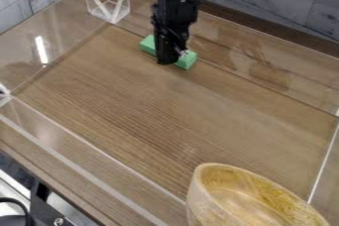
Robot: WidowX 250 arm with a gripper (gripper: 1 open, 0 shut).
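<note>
A black robot gripper (171,44) reaches down from the top centre of the view over a green block (185,59), which lies on the wooden table near its back. The fingers are at the block, in front of part of it. Whether they are closed on it is too small and dark to tell.
A large yellow bowl (245,198) stands at the front right. A clear plastic piece (109,2) is at the back left, near a wall. The middle and right of the table are otherwise bare.
</note>
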